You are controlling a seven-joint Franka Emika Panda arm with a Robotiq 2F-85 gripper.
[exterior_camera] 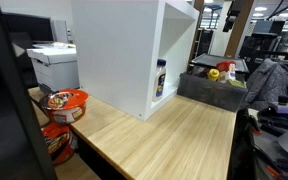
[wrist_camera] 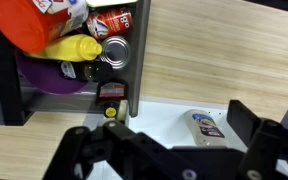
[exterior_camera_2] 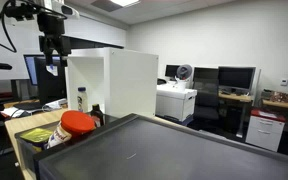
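Note:
My gripper hangs high above the scene, its black fingers spread wide with nothing held between them in the wrist view. Exterior view 2 has the gripper [exterior_camera_2: 52,58] at the upper left, pointing down. A pale bottle with a dark blue label [wrist_camera: 206,128] shows between and beyond the fingers, against the white shelf unit [wrist_camera: 169,112]. In exterior view 1 a dark labelled bottle [exterior_camera: 160,78] stands inside that shelf. A grey bin holds a yellow bottle [wrist_camera: 72,47], a red can [wrist_camera: 109,23], a black-capped bottle [wrist_camera: 97,71] and a large red container [wrist_camera: 44,25].
The wooden table [exterior_camera: 169,140] is clear in front of the white shelf unit [exterior_camera: 119,50]. A red tub [exterior_camera: 64,104] sits at the left edge in exterior view 1. The grey bin [exterior_camera: 216,92] stands at the table's far end. Desks and monitors [exterior_camera_2: 234,78] lie farther back.

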